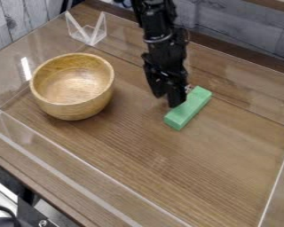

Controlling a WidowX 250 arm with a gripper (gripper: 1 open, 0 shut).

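The black robot arm reaches down from the top centre, its gripper [170, 89] low over the table at the left edge of a green rectangular block [188, 108]. The block lies flat and tilted diagonally right of centre. Whether the fingers are open or shut, or touch the block, I cannot tell.
A large tan wooden bowl [72, 87] sits on the left. A clear plastic object [90, 28] stands at the upper left. The lower and right parts of the wooden table [132, 177] are clear.
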